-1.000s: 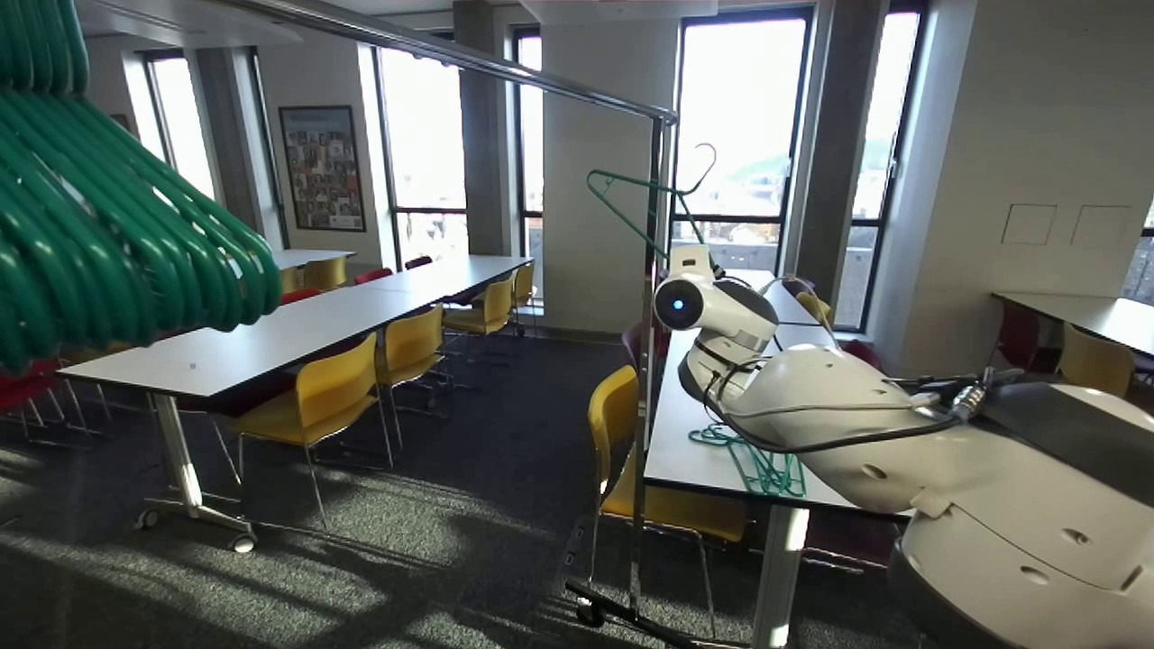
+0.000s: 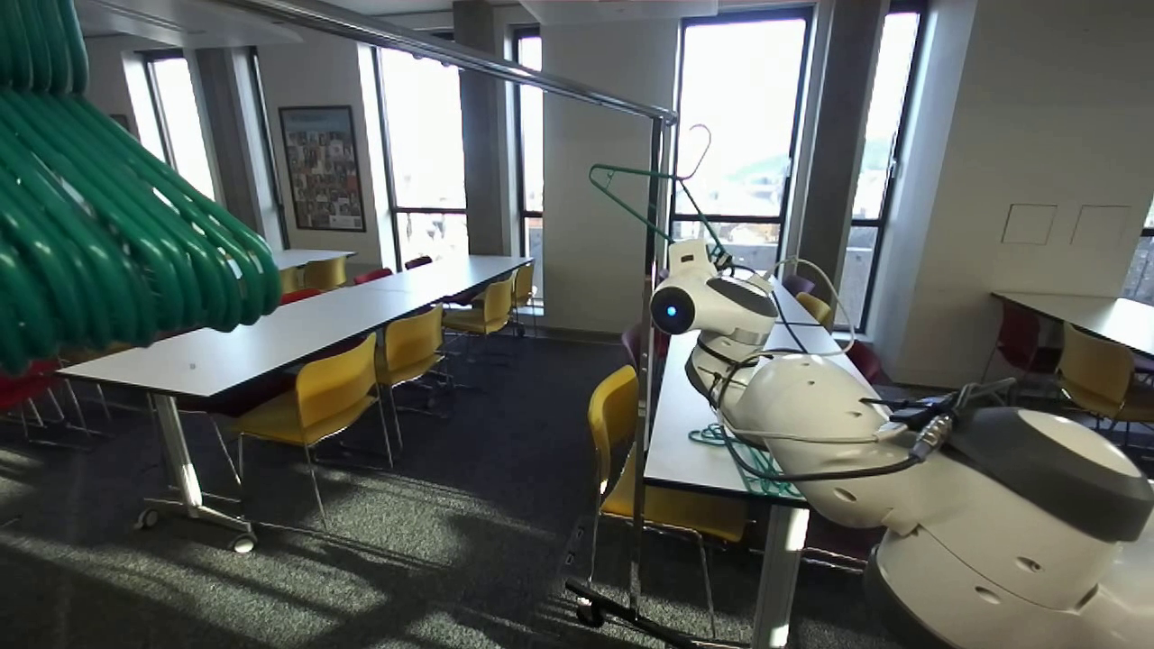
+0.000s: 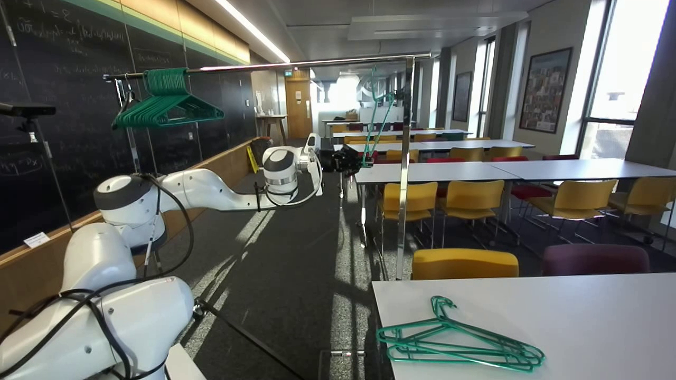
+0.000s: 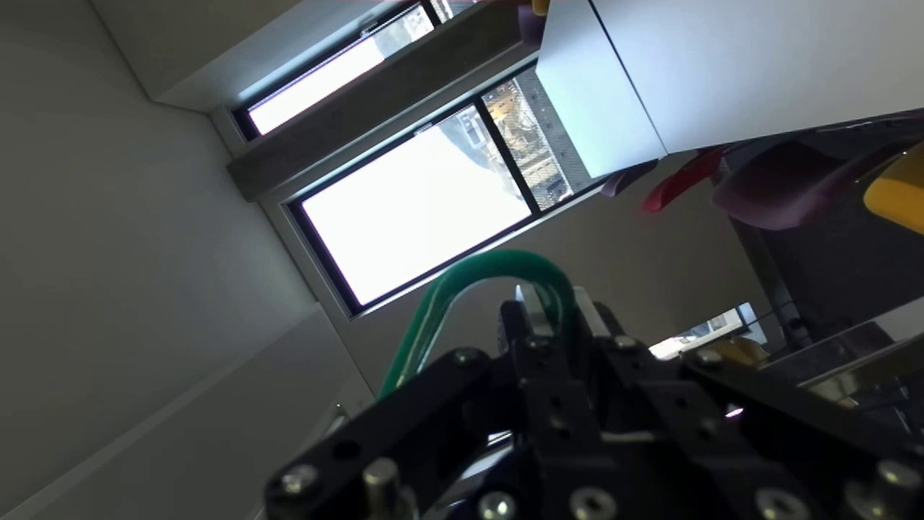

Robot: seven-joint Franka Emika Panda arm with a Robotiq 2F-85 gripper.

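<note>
A single green hanger [image 2: 638,172] is held aloft, its thin hook [image 2: 709,141] upward and to the right of the rail's end in exterior view 1. My gripper [image 3: 365,163] is shut on one end of this hanger, seen low on its frame in exterior view 2. From the wrist, the green bend [image 4: 511,260] runs down between the dark fingers. The rack's metal rail [image 3: 304,63] spans overhead; no contact between it and the held hook can be made out. At the rail's other end hangs a tight bunch of green hangers [image 3: 168,104].
Several loose green hangers [image 3: 462,345] lie on the near white table [image 3: 602,316]. The rack's upright post [image 3: 404,190] stands close to my gripper. Yellow chairs [image 3: 409,201] and long tables fill the room behind; open carpet [image 3: 279,285] lies beneath the arm.
The held hanger has risen slightly, its hook shifting a little up and left in exterior view 1. My arm has shifted left, its wrist only a little. The other hangers have stayed put.
</note>
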